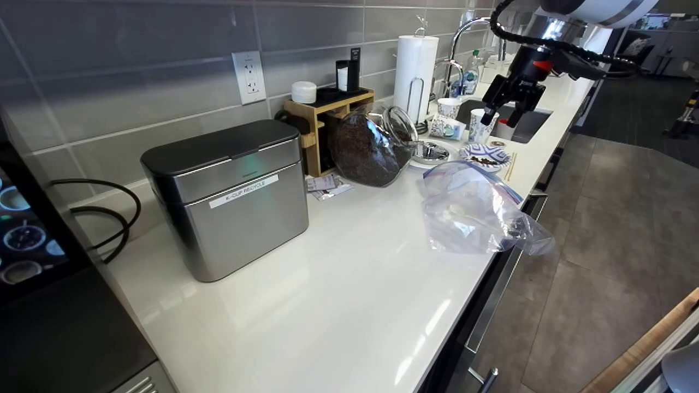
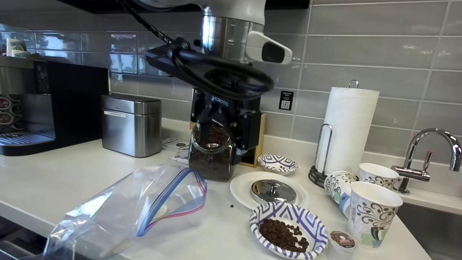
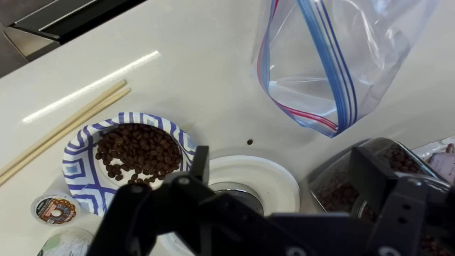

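Note:
My gripper (image 1: 499, 121) hangs above the counter, its fingers apart and nothing between the fingers. A patterned paper bowl (image 2: 318, 229) holds dark coffee beans (image 2: 281, 236). Beside it, a white plate (image 2: 242, 186) bears a round metal lid (image 2: 273, 191). A clear zip bag (image 2: 108, 216) lies with its mouth gaping toward the plate. Behind the gripper in exterior view 2, a glass jar of beans (image 2: 210, 167) leans with its mouth uncovered. From the wrist, the plate is seen below the fingers, and the gripper body hides part of it.
Paper cups (image 2: 374, 212) and a coffee pod (image 2: 342, 239) stand near the sink, by a paper towel roll (image 2: 351, 130). Chopsticks (image 3: 64, 128) lie along the counter's front. A steel bin (image 1: 242, 209) stands farther along, with clear counter before it.

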